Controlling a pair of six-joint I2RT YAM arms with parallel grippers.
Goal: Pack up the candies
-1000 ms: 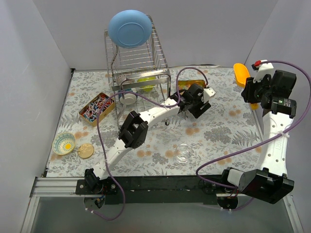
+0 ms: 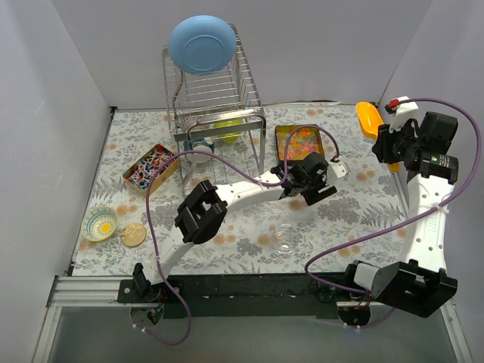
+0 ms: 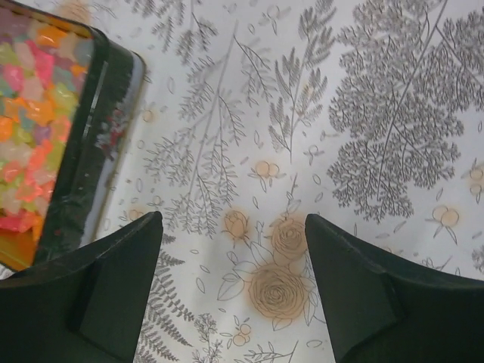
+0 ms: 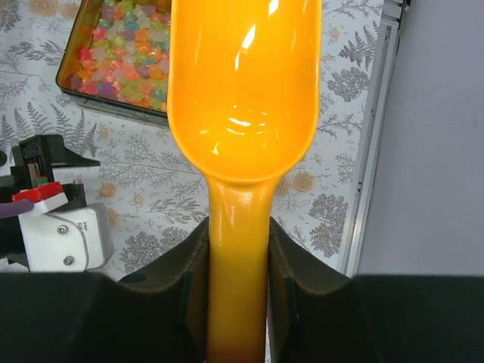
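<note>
Colourful gummy-like candies [image 2: 302,142] fill a dark-sided box [image 3: 91,136] with an orange inside at the back of the table. My left gripper stands part open over the floral cloth, nearer the front than the box, with nothing between its fingers. In the top view that gripper [image 2: 321,193] is pointing down. An orange scoop [image 4: 242,98] is held by its handle in my right gripper, which is shut on it. Raised at the right edge in the top view, the scoop [image 2: 369,119] looks empty. A clear round container [image 2: 285,238] sits front of centre.
A wire rack [image 2: 215,98] with a blue plate [image 2: 202,44] rises left of the candy box. Further left are a second box [image 2: 151,169] of small coloured pieces, a patterned bowl [image 2: 99,224] and a wooden disc [image 2: 134,234]. Cloth lies clear right of centre.
The left gripper has moved a little toward the front and right. The right gripper and scoop have moved slightly left and are now nearly still.
</note>
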